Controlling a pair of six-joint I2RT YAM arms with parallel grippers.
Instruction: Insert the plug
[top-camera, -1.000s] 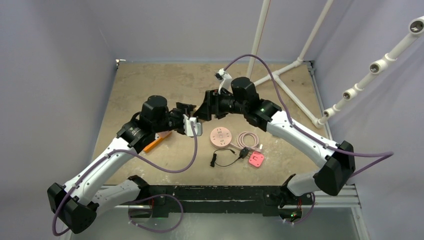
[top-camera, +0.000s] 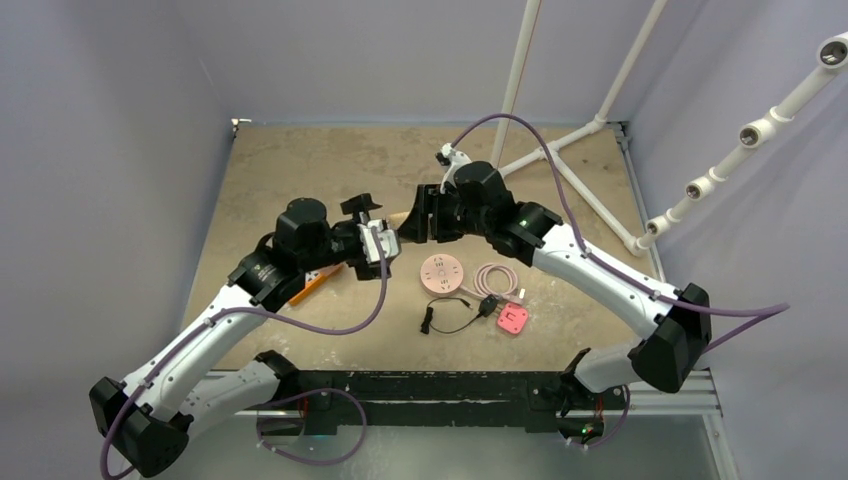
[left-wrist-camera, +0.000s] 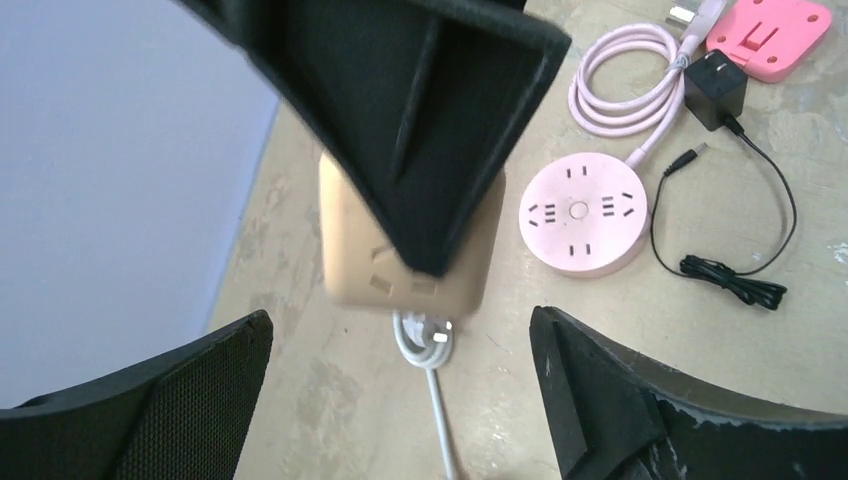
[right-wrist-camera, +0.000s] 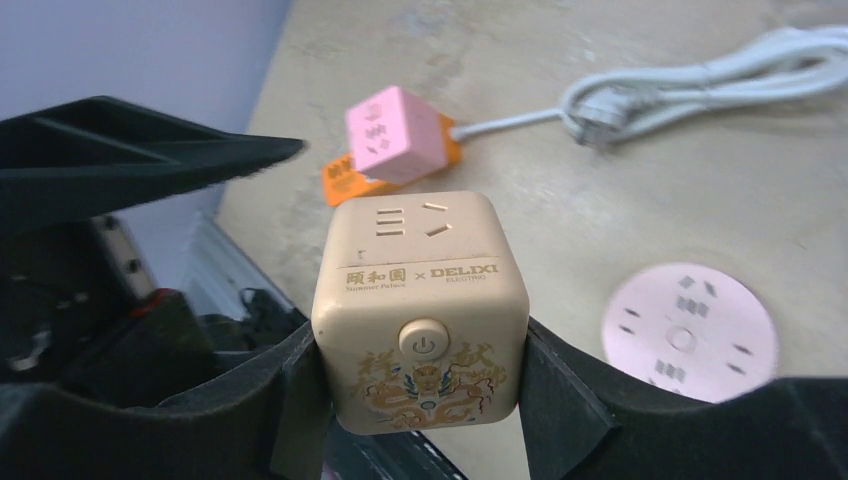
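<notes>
A beige cube power socket (right-wrist-camera: 420, 300) with slots on top and a round button sits between my right gripper's fingers, which press on its sides. In the left wrist view the cube (left-wrist-camera: 380, 280) is partly behind those fingers. My left gripper faces it, fingers wide apart with nothing between. Both grippers, left (top-camera: 365, 235) and right (top-camera: 420, 215), meet above the middle of the table. A white cable with a plug (right-wrist-camera: 610, 115) lies on the table below; the plug's prongs are unclear.
On the table (top-camera: 280, 170) are a pink round power strip (top-camera: 441, 270), a coiled pink cable (top-camera: 495, 275), a black adapter (top-camera: 488, 307), a red square item (top-camera: 512, 318) and an orange strip (top-camera: 310, 288). White pipes (top-camera: 600, 200) stand at the right.
My left gripper has moved slightly left and to the front and turned, its fingers now more clearly apart from the right gripper. The right gripper has shifted only slightly.
</notes>
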